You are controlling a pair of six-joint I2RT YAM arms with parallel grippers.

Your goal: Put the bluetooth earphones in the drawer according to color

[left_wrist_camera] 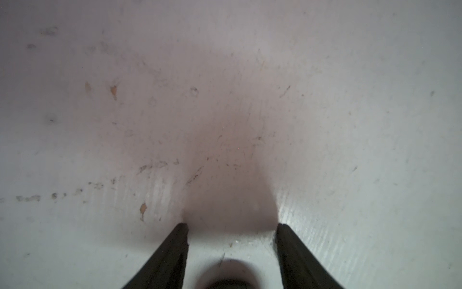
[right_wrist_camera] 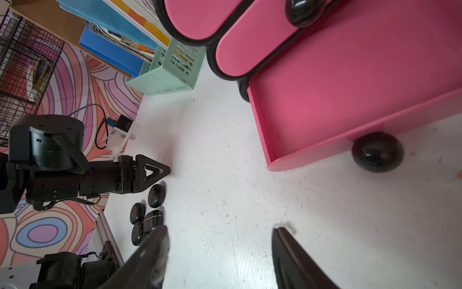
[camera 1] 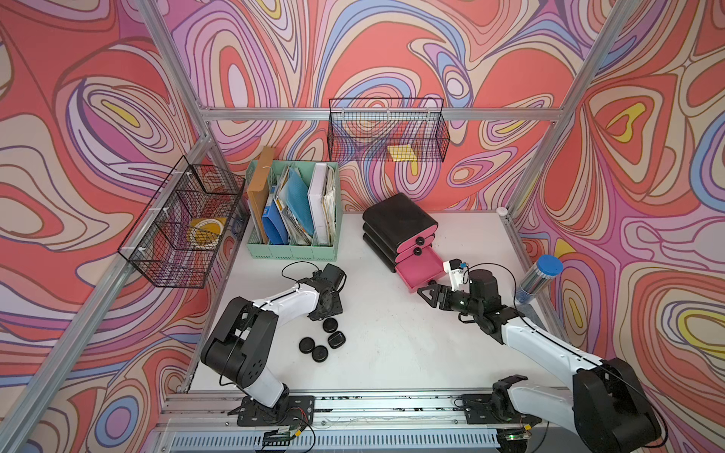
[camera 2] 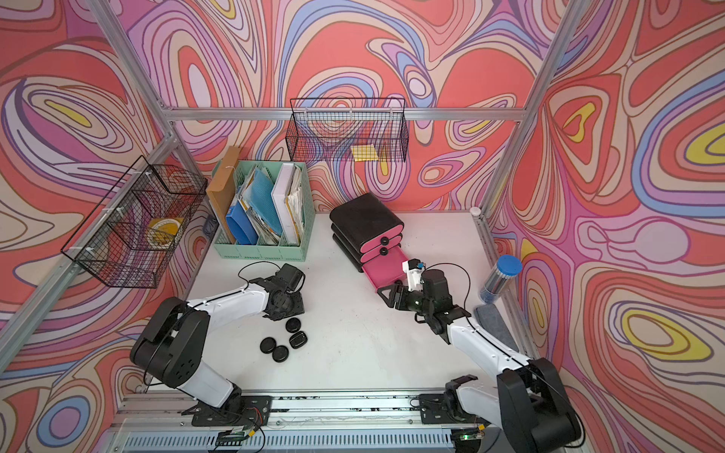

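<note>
Several black earphone cases (camera 1: 306, 344) (camera 2: 279, 352) lie on the white table at left front, one (camera 1: 330, 324) just in front of my left gripper. My left gripper hangs low over bare table, fingers apart, nothing between them; a dark edge shows at the bottom of its wrist view. The black cabinet (camera 1: 398, 219) has a pink bottom drawer (right_wrist_camera: 346, 72) pulled out. My right gripper is open and empty beside that drawer, whose round black knob (right_wrist_camera: 377, 151) shows in the right wrist view.
A green file box (camera 1: 293, 249) stands at back left. Wire baskets (camera 1: 389, 132) hang on the frame. A blue-lidded cylinder (camera 1: 539, 275) stands at the right edge. The middle of the table is clear.
</note>
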